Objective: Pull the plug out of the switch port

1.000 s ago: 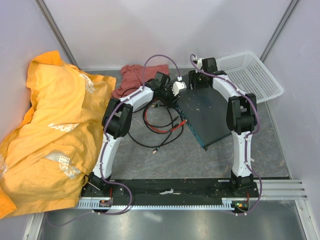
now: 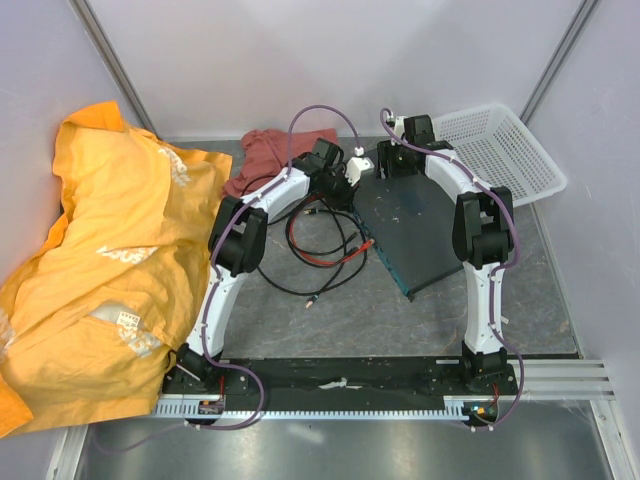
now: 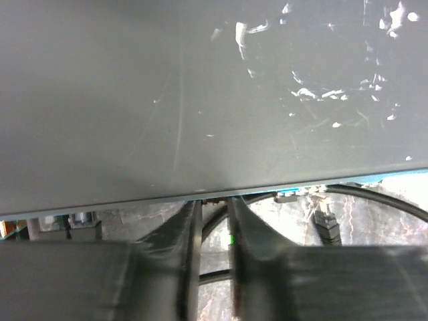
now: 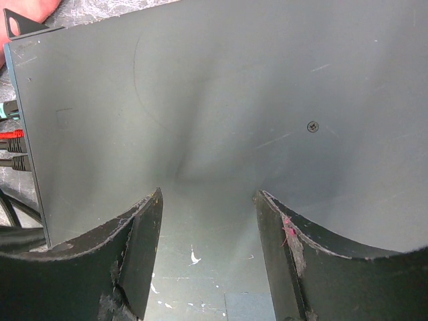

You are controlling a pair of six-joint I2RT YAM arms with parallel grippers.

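Observation:
The switch (image 2: 420,225) is a flat dark box on the table, its port edge facing left. At that edge, near the far end, my left gripper (image 2: 352,202) points down. In the left wrist view its fingers stand close together under the edge of the switch (image 3: 214,120), with a narrow gap; whether they touch a plug cannot be made out. In the right wrist view several plugs, among them a red one (image 4: 12,134) and a black one (image 4: 20,163), line the switch's left edge. My right gripper is open above the switch's top, nothing between its fingers.
Looped black and red cables (image 2: 320,262) lie left of the switch. A white basket (image 2: 505,150) stands at the back right, a red cloth (image 2: 270,155) at the back, an orange cloth (image 2: 110,250) at the left. The table's front is clear.
Over the last second my left arm has shifted slightly to the right, toward the switch's port edge. The right arm, cables and switch look unmoved.

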